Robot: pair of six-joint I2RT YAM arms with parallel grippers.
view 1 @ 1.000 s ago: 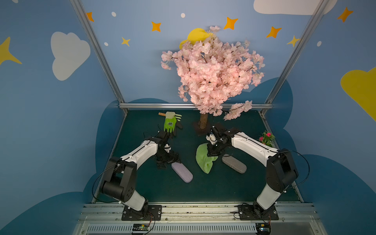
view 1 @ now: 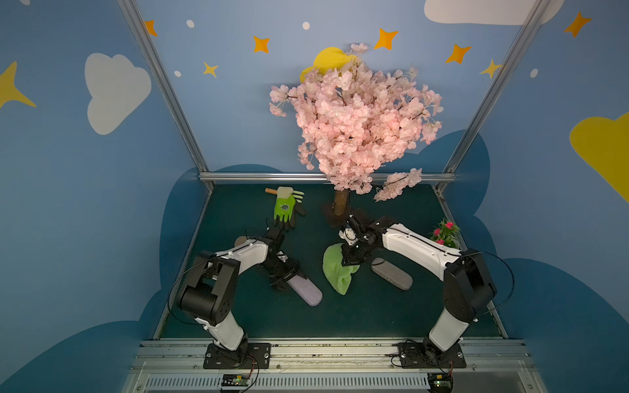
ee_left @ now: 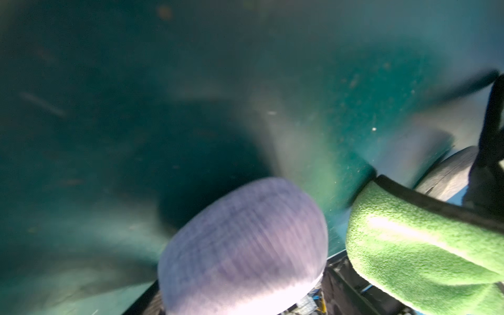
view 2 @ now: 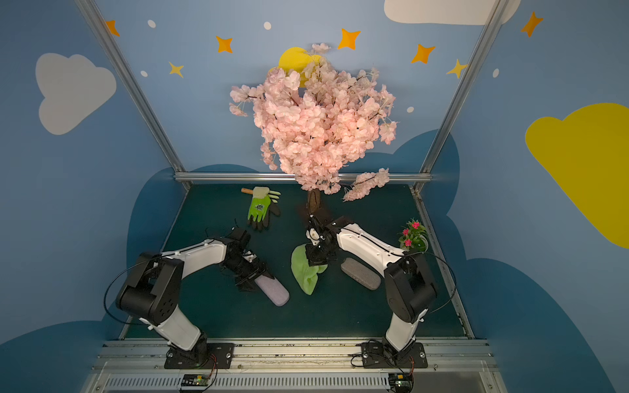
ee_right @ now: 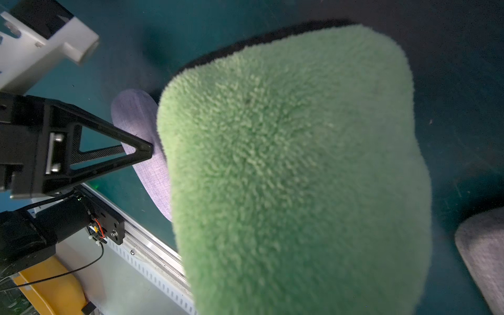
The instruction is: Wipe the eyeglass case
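A lavender eyeglass case (view 1: pixel 306 291) lies on the green mat, left of centre; in the left wrist view it (ee_left: pixel 242 246) fills the lower middle. My left gripper (view 1: pixel 285 275) is around the case's far end; whether its fingers touch it is unclear. My right gripper (view 1: pixel 348 255) is shut on a green cloth (view 1: pixel 336 271), which hangs beside the case and fills much of the right wrist view, hiding the fingertips there.
A grey case (view 1: pixel 391 273) lies to the right. Green gloves (view 1: pixel 284 206) lie at the back left. The blossom tree's trunk (view 1: pixel 340 202) stands at the back, a potted plant (view 1: pixel 446 232) at the right edge. The front middle is clear.
My left gripper has moved down and toward the front, over the lavender case's far end. My right gripper has shifted slightly left with the green cloth.
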